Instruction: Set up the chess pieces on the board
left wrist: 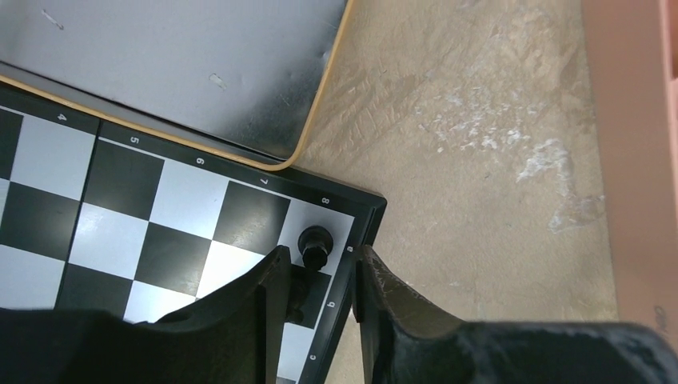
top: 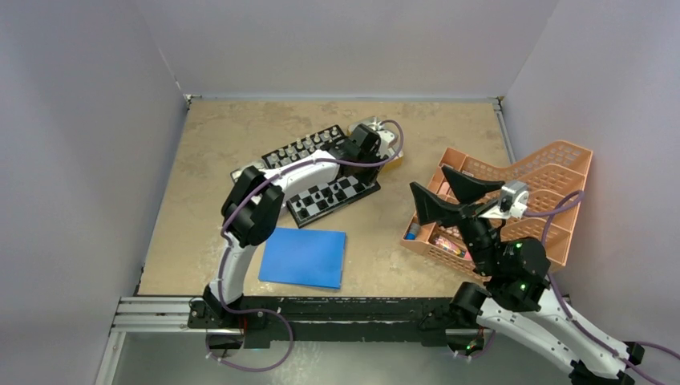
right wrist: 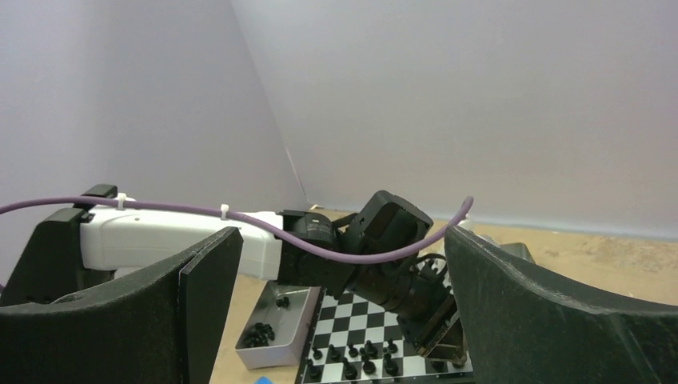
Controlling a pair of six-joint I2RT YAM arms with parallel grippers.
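Observation:
The chessboard (top: 317, 208) lies mid-table, white pieces on its far rows, black pieces along its near side. In the left wrist view, a black piece (left wrist: 315, 244) stands on the board's corner square beside 8. Just below it, my left gripper is part open over another dark piece on the adjoining square; whether it touches that piece is unclear. My right gripper (top: 445, 190) hangs open and empty above the orange organiser. A box of spare black pieces (right wrist: 260, 334) sits left of the board in the right wrist view.
A metal tray (left wrist: 200, 64) with a tan rim borders the board. The orange organiser (top: 545, 172) occupies the right side. A blue folder (top: 301, 257) lies near the front edge. Bare table lies at left and back.

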